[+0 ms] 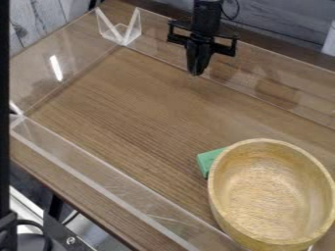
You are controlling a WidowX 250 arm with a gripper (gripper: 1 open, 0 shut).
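Observation:
The black gripper [198, 59] hangs at the top centre of the camera view, over the back part of the wooden floor, its fingers pointing down and close together with nothing visible between them. A large yellow bowl [268, 193] sits at the lower right. A small green block [210, 160] lies just at the bowl's upper left, partly hidden by it.
A clear plastic piece [119, 27] stands at the back left. Transparent walls edge the wooden floor [131, 108], whose middle is clear. Dark cables show at the bottom left corner.

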